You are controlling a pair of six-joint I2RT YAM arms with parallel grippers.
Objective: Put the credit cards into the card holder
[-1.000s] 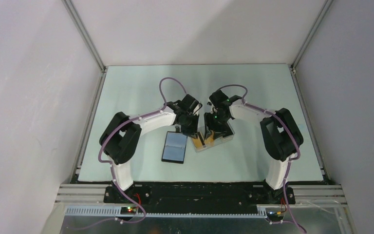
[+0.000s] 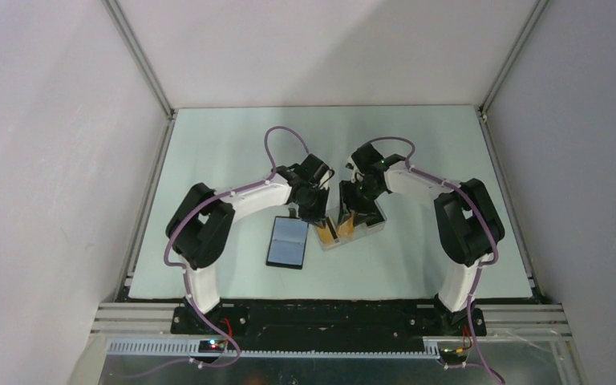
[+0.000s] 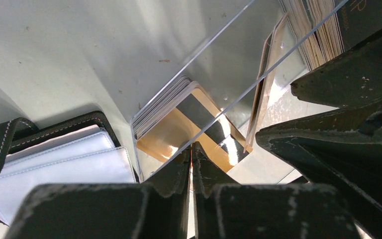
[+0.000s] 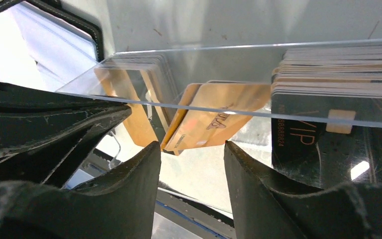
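The card holder (image 2: pixel 287 242), black-edged with white sleeves, lies left of a clear box (image 2: pixel 346 243) of credit cards. Gold-and-black cards (image 3: pixel 165 130) stand packed at the box's left end, with the left gripper just in front of them. Its fingertips are nearly together with only a thin slit, and whether a card is between them cannot be told. Gold cards (image 4: pixel 214 122) lean in the middle of the box. Over them the right gripper is open, its fingers apart, holding nothing.
Black VIP cards (image 4: pixel 298 142) fill the right end of the box. The clear wall's top edge (image 4: pixel 204 107) crosses close to both grippers, which stand near each other. Bare table (image 2: pixel 224 144) lies behind and to the sides.
My right gripper shifted slightly right over the box's middle. The left arm has barely moved, and the card holder and box stay in place.
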